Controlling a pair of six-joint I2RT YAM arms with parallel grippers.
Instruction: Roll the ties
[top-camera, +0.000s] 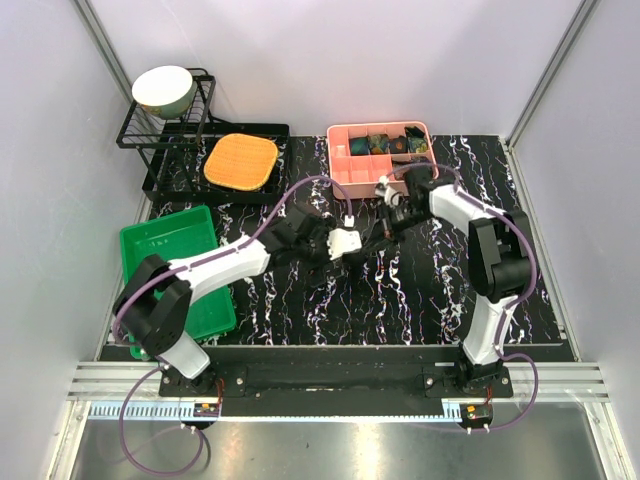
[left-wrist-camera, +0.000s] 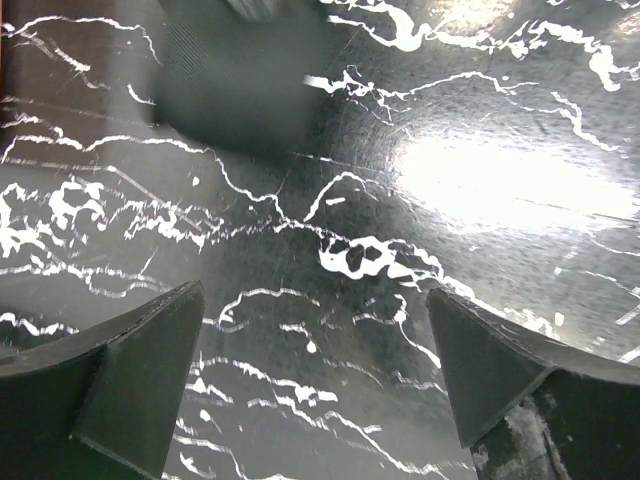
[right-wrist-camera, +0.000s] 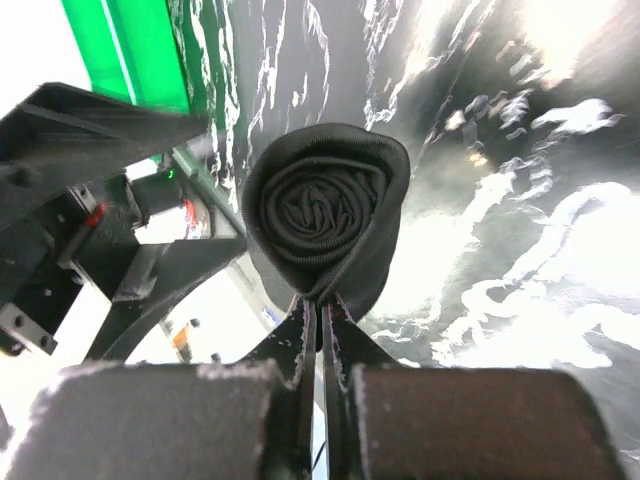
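A black tie (right-wrist-camera: 320, 205), wound into a rosette, is held at its edge by my right gripper, whose fingers are closed on it; from above, this gripper (top-camera: 385, 228) is right of centre. My left gripper is open over bare marble, with nothing between its fingers. A blurred dark shape shows at the top of the left wrist view. In the top view the left gripper (top-camera: 335, 260) is near the middle, left of the right one, partly hiding the table below.
A pink compartment box (top-camera: 350, 174) with several rolled ties stands at the back. A black rack (top-camera: 165, 140) with a bowl and orange tray is back left, a green bin (top-camera: 160, 240) front left. The front middle of the marble table (top-camera: 330, 325) is clear.
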